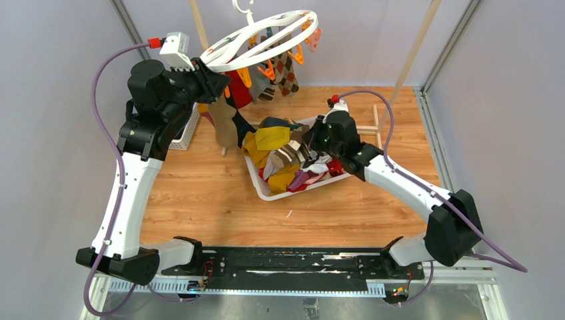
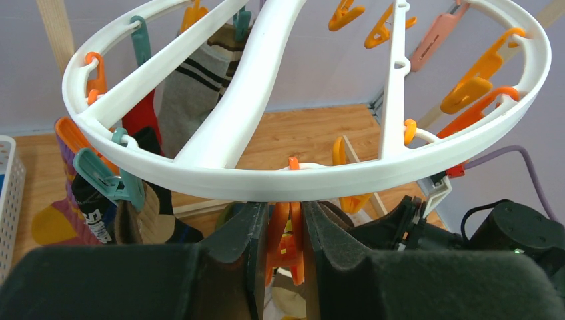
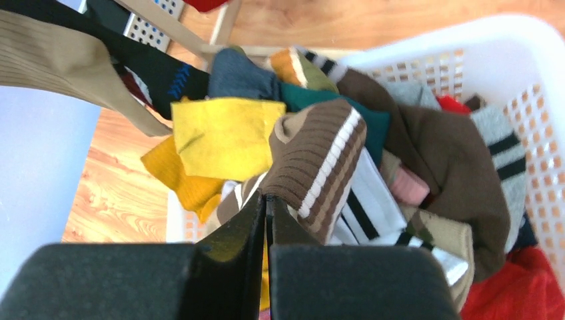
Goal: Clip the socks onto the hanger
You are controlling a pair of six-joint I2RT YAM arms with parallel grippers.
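The white round hanger (image 1: 260, 59) hangs at the upper middle, several clips around its rim. In the left wrist view, my left gripper is shut on an orange clip (image 2: 295, 250) just under the near rim. Over the sock basket, my right gripper is shut, with the gathered edge of a brown sock with white stripes (image 3: 316, 157) pinched at its fingertips. That sock bulges up above the pile. Socks hang from the hanger's far side, among them a grey striped one (image 2: 193, 93) and a red one (image 1: 238, 89).
A white basket (image 1: 263, 190) full of mixed socks stands on the wooden floor (image 1: 200, 200). Another white basket (image 2: 8, 200) is at the left, behind the left arm. Wooden poles (image 1: 413, 60) rise on either side of the hanger. The floor in front is clear.
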